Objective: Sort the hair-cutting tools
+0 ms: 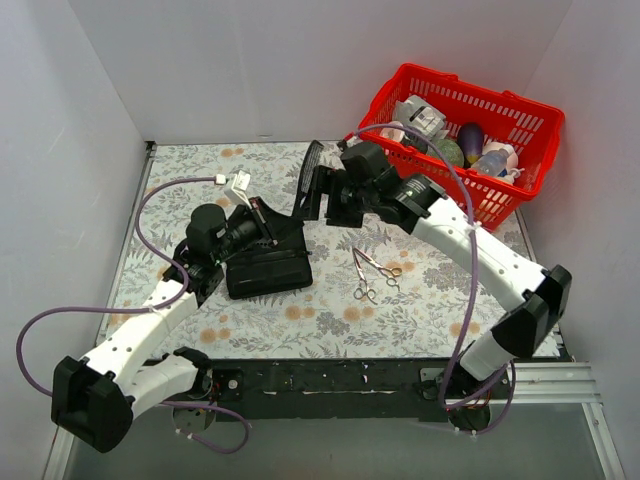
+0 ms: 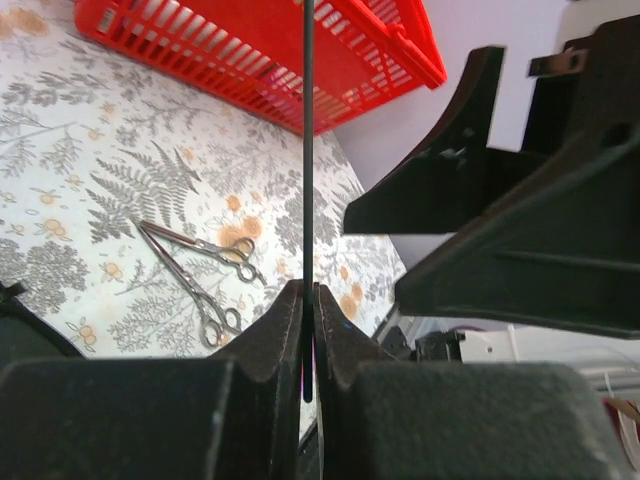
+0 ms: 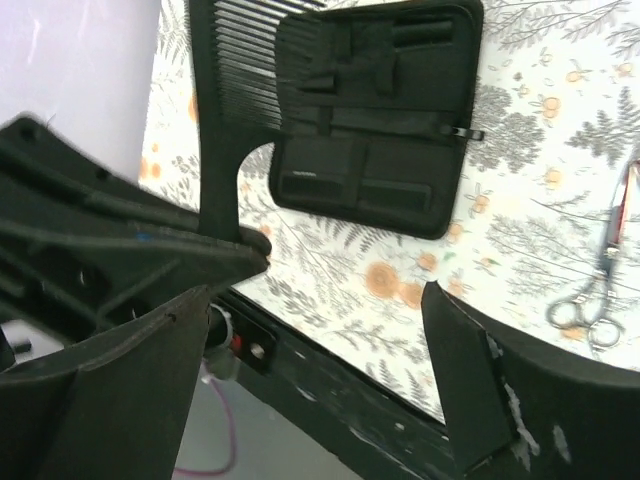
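The black comb [image 1: 309, 168] stands upright above the table, teeth toward the case in the right wrist view. My left gripper is shut on the lower end of the comb, which appears edge-on in the left wrist view. My right gripper is open and empty, just to the right of the comb's handle. Below lies the open black case [image 1: 270, 278], partly covered by the left arm in the top view. Two pairs of scissors, one [image 1: 361, 272] beside the other [image 1: 379, 267], rest on the patterned table right of the case.
A red basket [image 1: 400, 80] filled with a bottle, a purple thing and other items stands at the back right. Pale walls close off the sides and back. Patterned table [image 1: 440, 300] is bare around and right of the scissors.
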